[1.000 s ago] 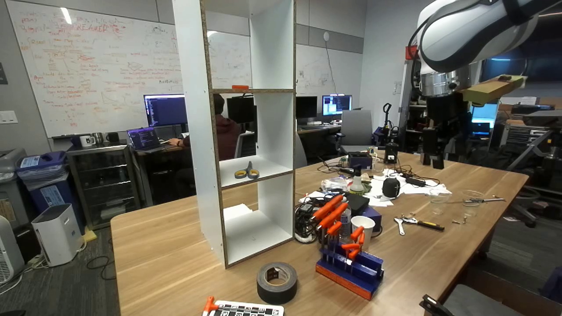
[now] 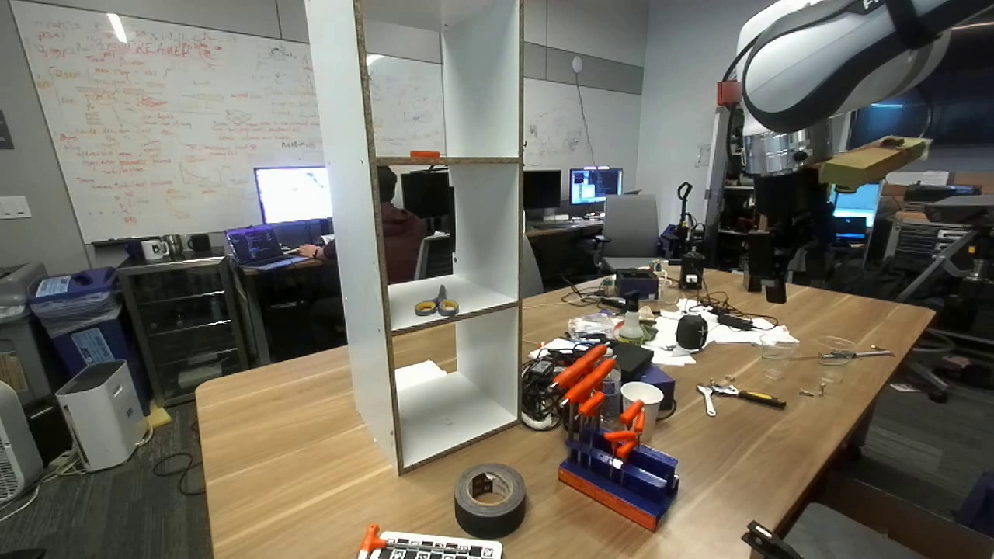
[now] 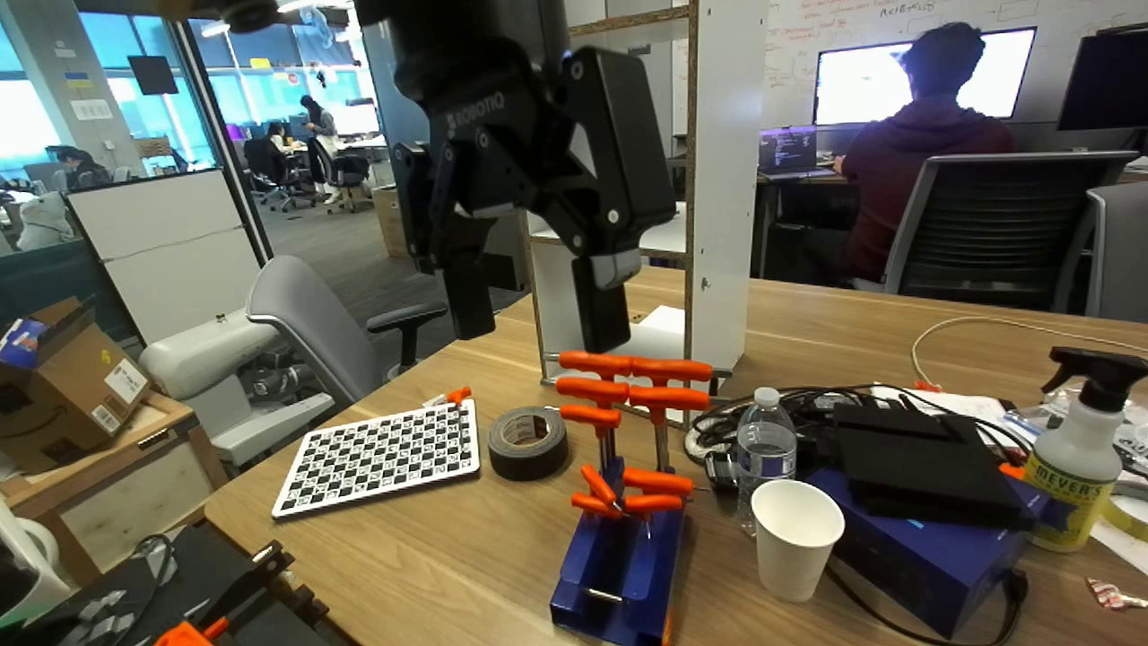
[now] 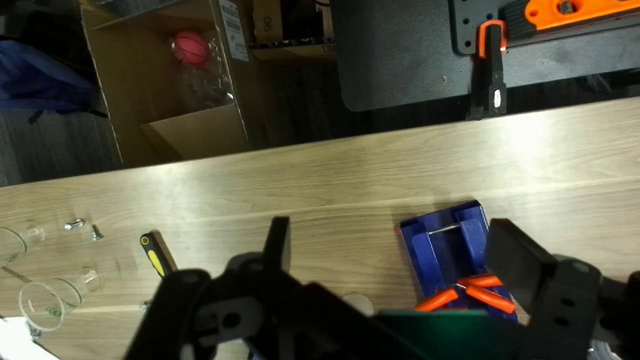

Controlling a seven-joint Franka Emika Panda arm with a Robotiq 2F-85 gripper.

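My gripper hangs in the air above the table, its two black fingers spread apart and nothing between them. The wrist view also has the gripper open, with bare wood showing between its fingertips. A blue stand holding orange-handled hex keys shows below, partly covered by the right finger in the wrist view. Exterior view 1 places the stand on the near part of the table, well away from the raised gripper.
A tall white shelf has scissors on one level. Black tape, a checkered board, a paper cup and a water bottle crowd around the stand. Bare table lies along the front edge.
In exterior view 1 my gripper has sunk very slightly. The table objects stand where they were. A background monitor has turned from dark to white.
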